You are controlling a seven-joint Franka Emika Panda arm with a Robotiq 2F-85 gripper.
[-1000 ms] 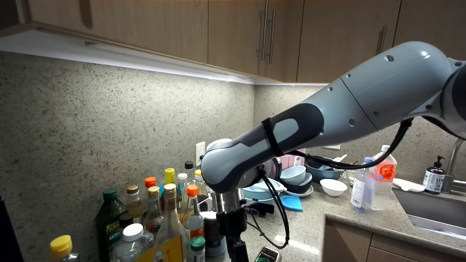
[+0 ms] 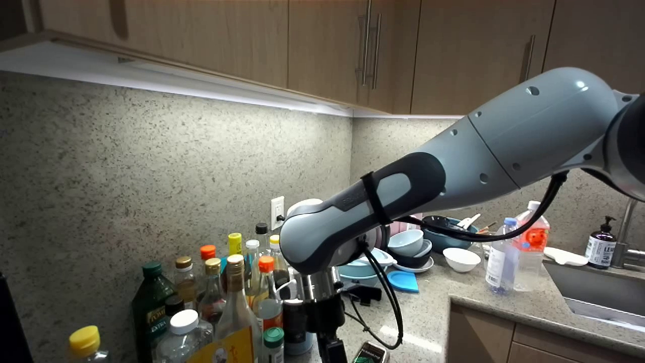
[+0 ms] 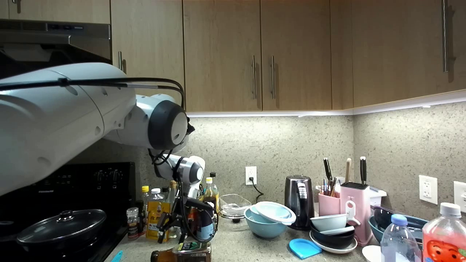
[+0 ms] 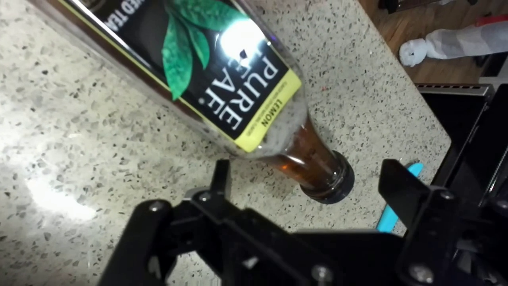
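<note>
A Pure Leaf lemon tea bottle [image 4: 224, 71] lies on its side on the speckled counter, its dark cap [image 4: 328, 178] pointing toward the stove side in the wrist view. My gripper stands open above the counter, its fingers wide apart with the bottle's neck and cap showing in the space between them. Whether the fingers are level with the neck or still above it is hard to tell. In exterior view 2 the gripper [image 3: 170, 239] is just over the lying bottle [image 3: 182, 254]. Only part of the bottle [image 2: 370, 353] shows in exterior view 1.
Several sauce bottles [image 2: 236, 302] crowd the wall side close to the arm. A turquoise utensil [image 4: 388, 217] lies near the stove-side edge. Bowls [image 3: 264, 225] and a blue trivet [image 3: 304, 248] sit farther right. A lidded pan [image 3: 63, 227] is on the stove.
The arm has lowered slightly, and its wrist has shifted a little to the right in exterior view 1. The bottle appears to lie in the same place.
</note>
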